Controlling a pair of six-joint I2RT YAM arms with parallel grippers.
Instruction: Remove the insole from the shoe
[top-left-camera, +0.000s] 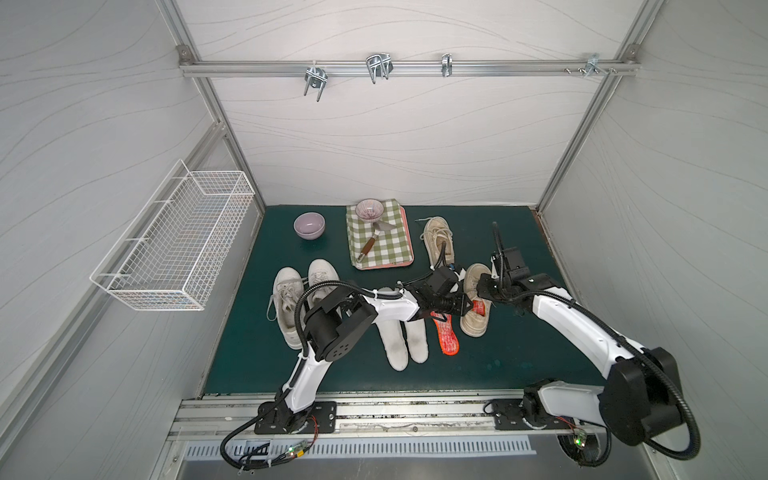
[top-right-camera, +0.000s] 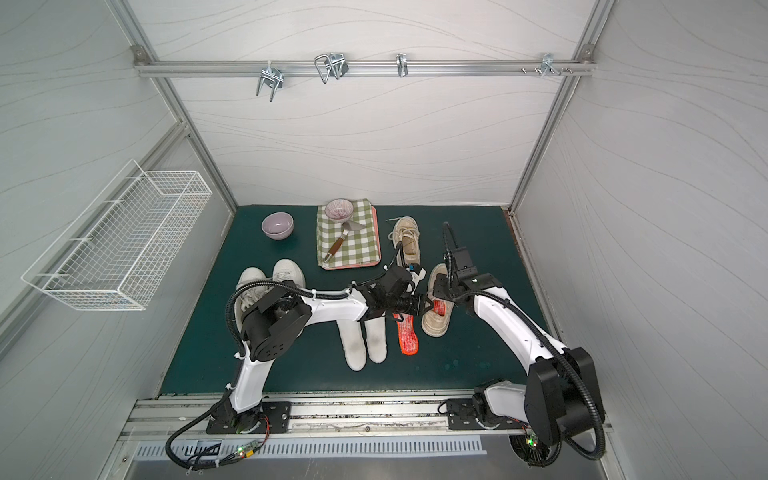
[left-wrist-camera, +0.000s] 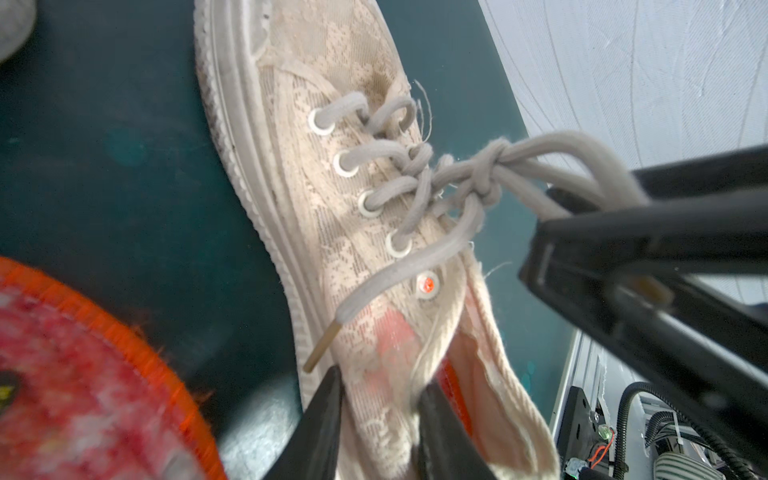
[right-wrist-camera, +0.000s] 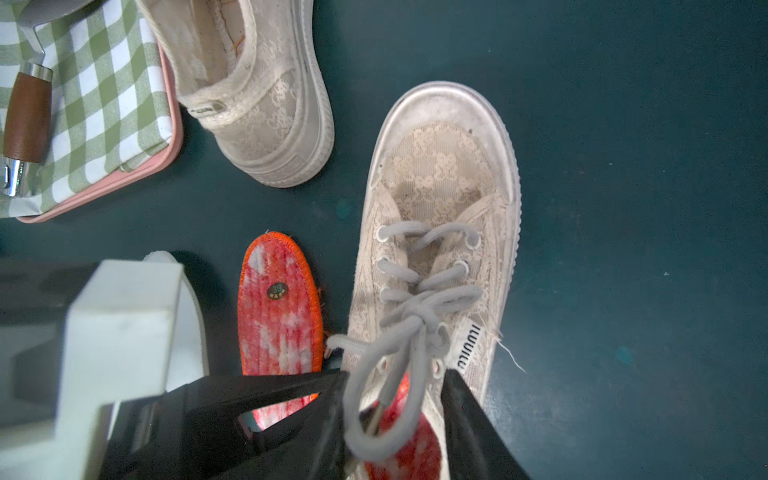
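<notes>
A beige lace-up shoe (right-wrist-camera: 440, 176) lies on the green mat, toe toward the back. Its red insole (right-wrist-camera: 412, 452) shows inside the opening. My left gripper is partly open at the near-left side of that opening; the shoe's side wall passes between its fingers. My right gripper stands partly open over the laces, a finger on each side of the grey lace loop (right-wrist-camera: 360, 400). In the left wrist view, this loop runs up to the right gripper's dark fingers (left-wrist-camera: 592, 248); whether it is pinched cannot be made out.
A loose red insole (top-left-camera: 446, 340) lies just left of the shoe, with white insoles (top-left-camera: 393, 348) beyond it. The other beige shoe (top-left-camera: 437, 238) sits behind. A white pair of shoes (top-left-camera: 286, 300) stands far left, and a checked cloth (top-left-camera: 392, 248) on a tray at the back.
</notes>
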